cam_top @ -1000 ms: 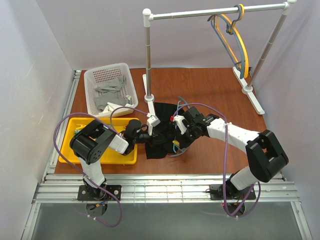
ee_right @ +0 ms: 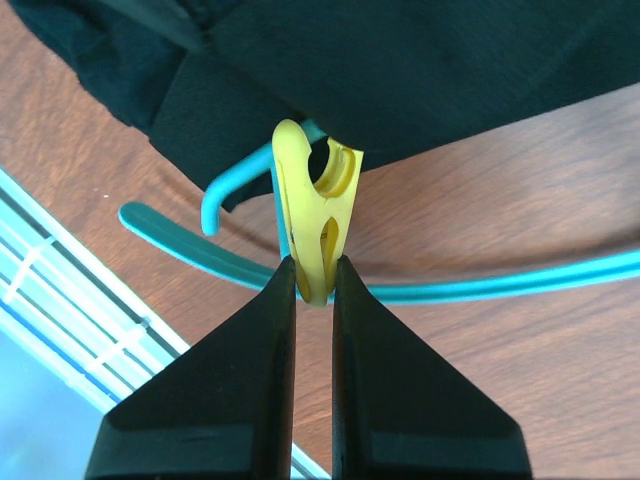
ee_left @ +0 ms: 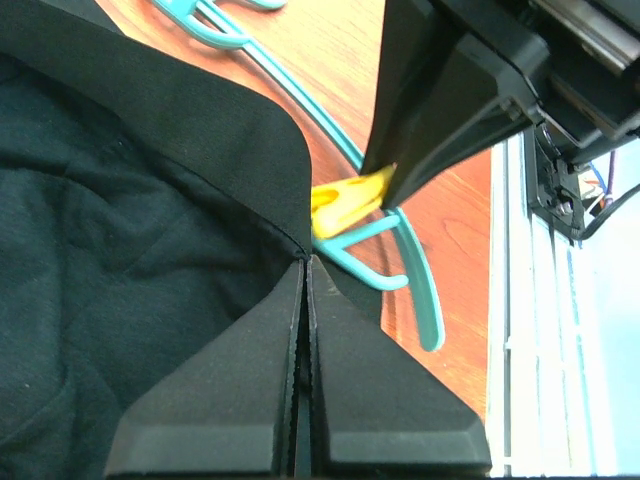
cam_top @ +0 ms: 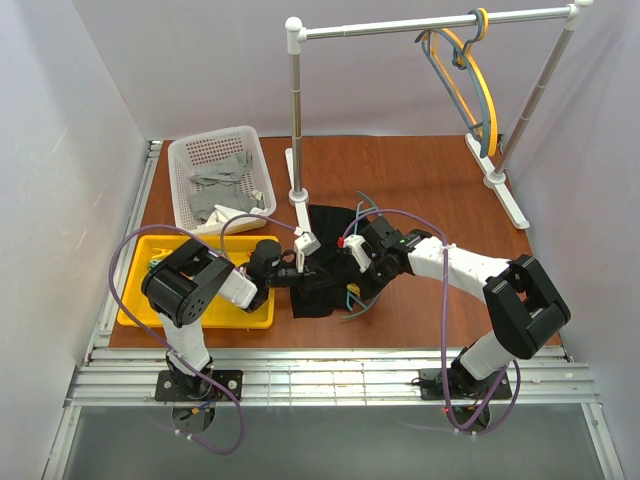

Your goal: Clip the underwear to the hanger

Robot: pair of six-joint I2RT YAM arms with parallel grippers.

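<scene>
The black underwear lies on the wooden table, over part of the teal hanger. My left gripper is shut at the underwear's folded edge, pinching the fabric at its tips. My right gripper is shut on a yellow clothespin, whose far end is at the underwear's edge beside a teal hanger arm. Whether the clip grips both fabric and hanger is unclear.
A yellow bin sits under the left arm, a white basket with clothes behind it. A metal rack holds grey and orange hangers at the back right. Bare table lies right of the underwear.
The right arm has shifted slightly leftward and toward the front with the clothespin. The left arm looks unchanged.
</scene>
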